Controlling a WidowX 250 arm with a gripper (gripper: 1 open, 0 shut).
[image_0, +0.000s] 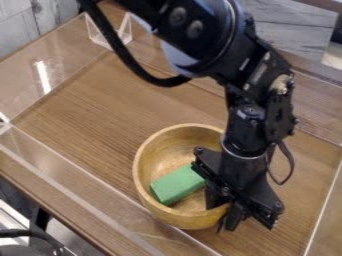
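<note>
A tan round bowl (159, 151) sits on the wooden tray floor near the front, with a green block (177, 184) lying inside it. My black gripper (227, 208) is low over the right part of the bowl, covering its right rim. Its fingertips are dark and overlapped, so whether anything is between them cannot be told.
The wooden floor (80, 120) is mostly clear to the left and behind. Clear plastic walls edge it at front and right; a small clear container (107, 28) stands at the back left.
</note>
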